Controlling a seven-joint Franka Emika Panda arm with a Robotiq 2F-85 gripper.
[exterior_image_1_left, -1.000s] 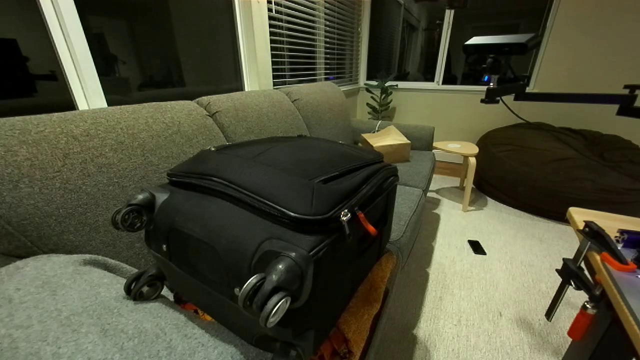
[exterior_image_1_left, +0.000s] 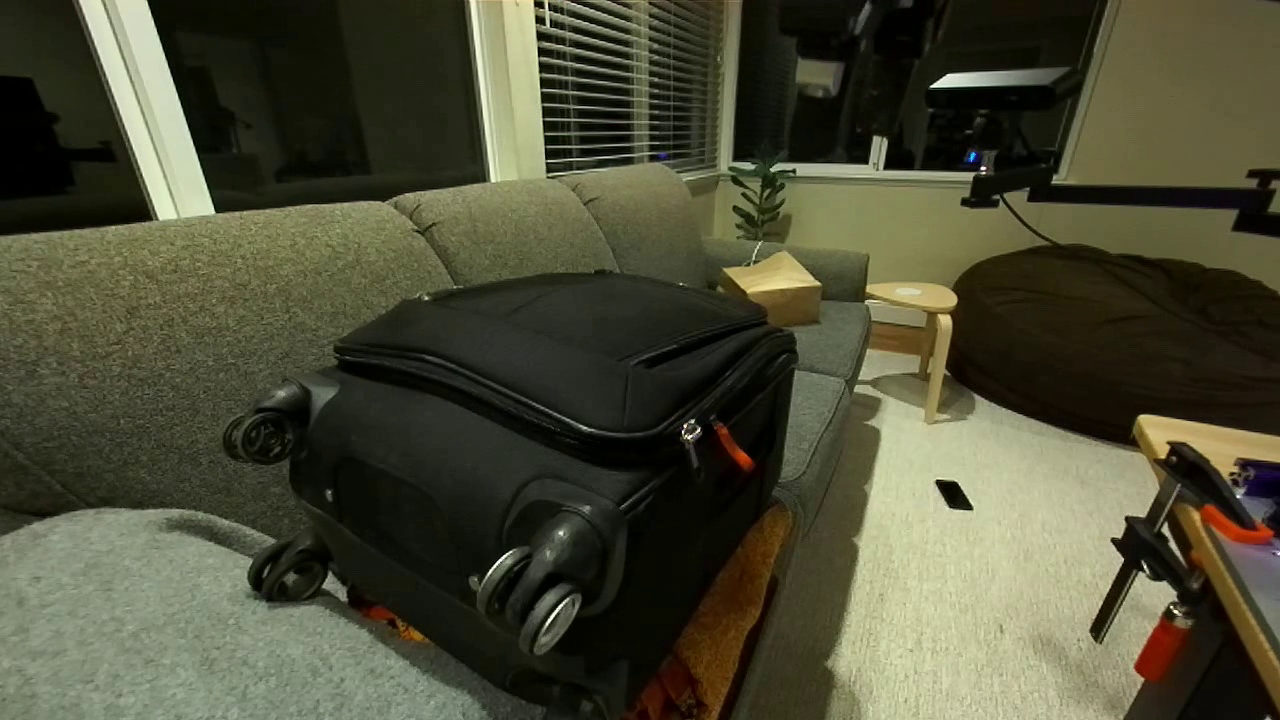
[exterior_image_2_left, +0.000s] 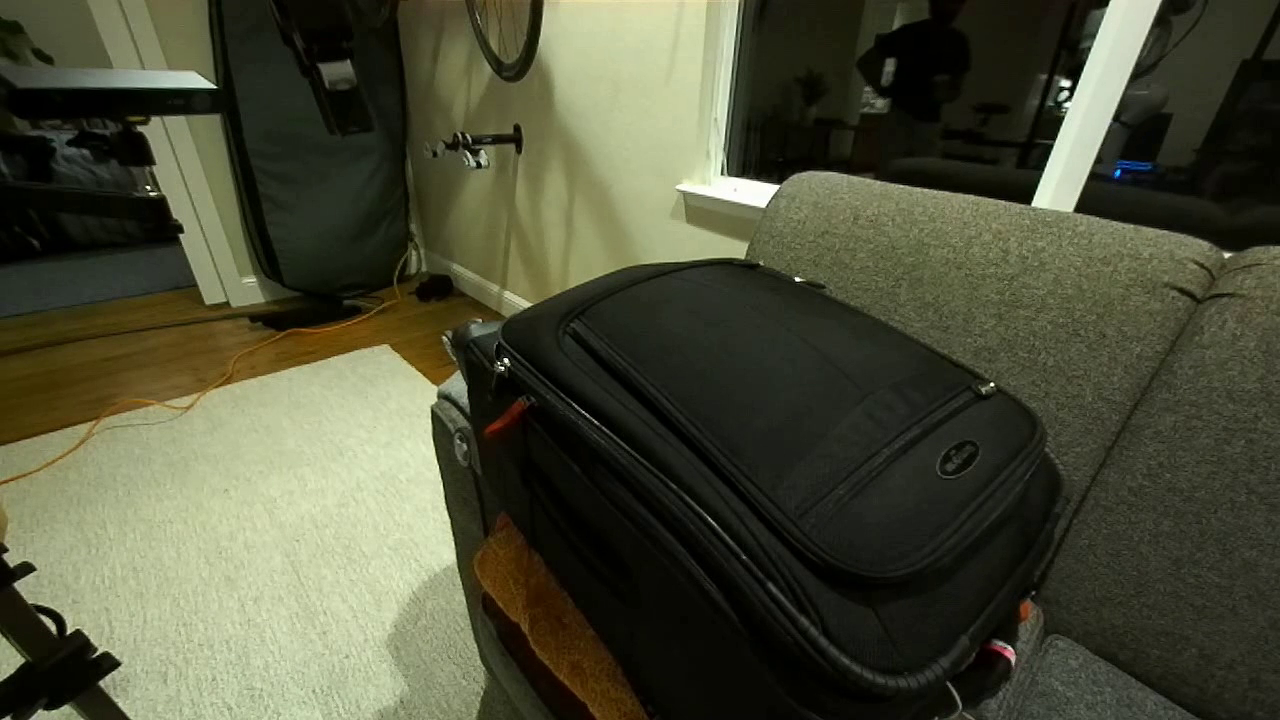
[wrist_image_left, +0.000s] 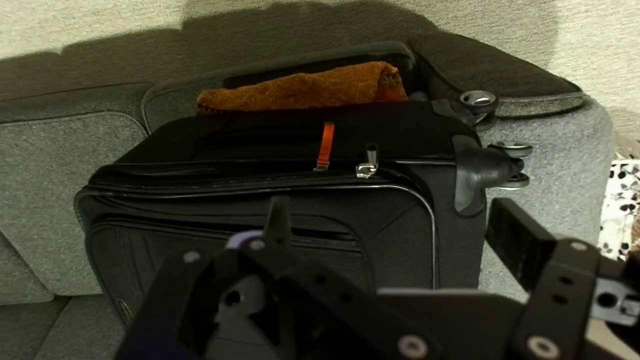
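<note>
A black suitcase (exterior_image_1_left: 540, 360) lies flat on the grey couch, its wheels (exterior_image_1_left: 552, 600) towards the near end in exterior view 1. Zipper pulls (wrist_image_left: 367, 170) and an orange tab (wrist_image_left: 325, 144) show along its side edge. My gripper stands open in the wrist view, its fingers (wrist_image_left: 519, 240) wide apart and nothing between them. The suitcase is in the background beyond the fingers, apart from them. At the top of exterior view 2, dark gripper parts (exterior_image_2_left: 330, 78) hang well above the suitcase; the fingertips are hard to make out there.
An orange-brown cloth (wrist_image_left: 306, 90) sticks out beneath the suitcase. The couch back (exterior_image_1_left: 216, 312) rises behind it. A paper bag (exterior_image_1_left: 774, 288) sits at the far couch end. A table with clamps (exterior_image_1_left: 1170, 636) stands at the right. The carpet (exterior_image_1_left: 912, 600) is mostly clear.
Dark arm parts have come down into the top of exterior view 1, in front of the far window. The suitcase has not moved.
</note>
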